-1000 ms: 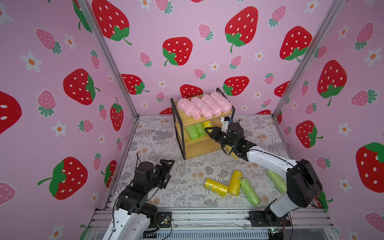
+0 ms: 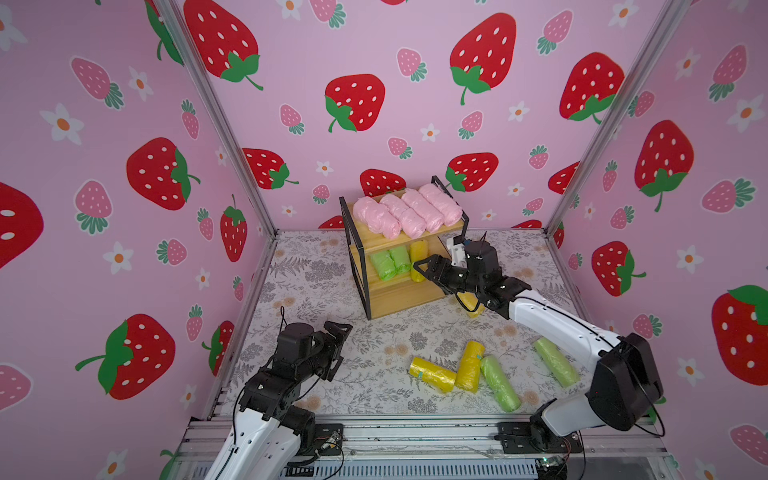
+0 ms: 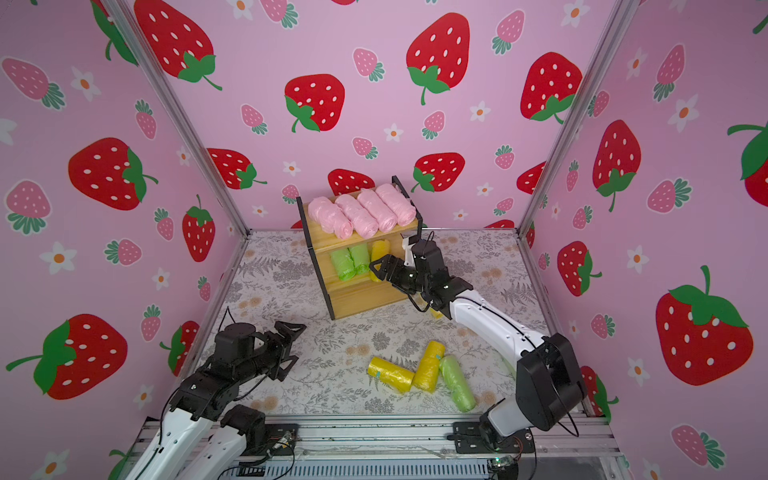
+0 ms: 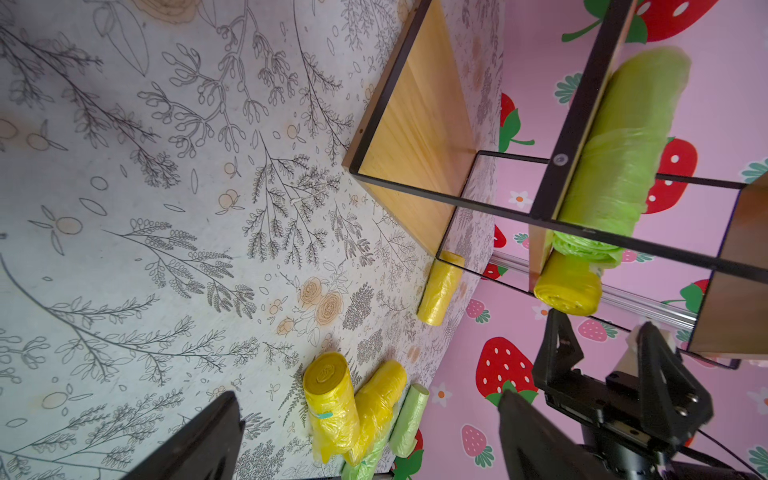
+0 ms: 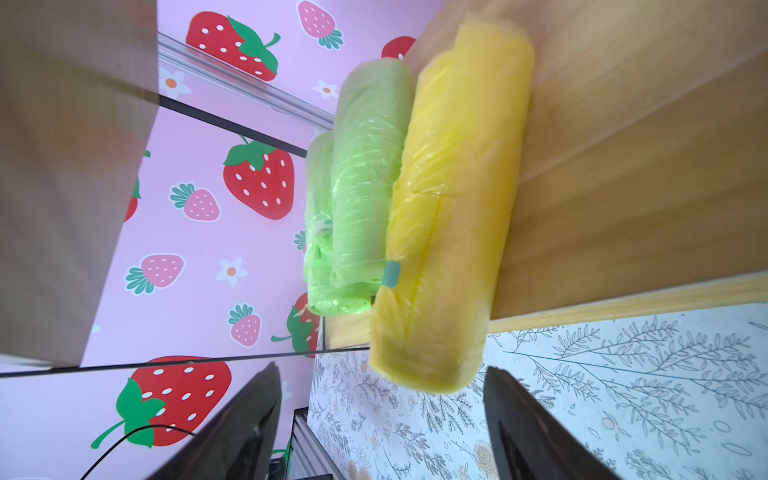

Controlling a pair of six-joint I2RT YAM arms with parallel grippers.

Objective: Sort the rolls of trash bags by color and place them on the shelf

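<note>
Several pink rolls [image 2: 412,212] lie side by side on the top board of the shelf [image 2: 384,302]. On the middle board rest two green rolls [image 5: 372,168] with a yellow roll [image 5: 452,216] beside them, its near end jutting past the board's front edge. Just in front of that end, my right gripper stands open, its fingers apart and nothing held. My left gripper [image 2: 340,352] is open and empty above the table at the left. Two yellow rolls [image 2: 433,373] and a green roll [image 2: 500,384] lie at the front of the table.
Another green roll [image 2: 556,361] lies at the right, under the right arm. One more yellow roll [image 4: 441,289] is on the table by the shelf's right side. The shelf's bottom board [image 4: 424,120] is bare, and the table's left part is clear.
My right gripper has drawn back slightly from the shelf, to the right and toward the front. More of the yellow roll on the middle board shows now. The left arm has shifted slightly.
</note>
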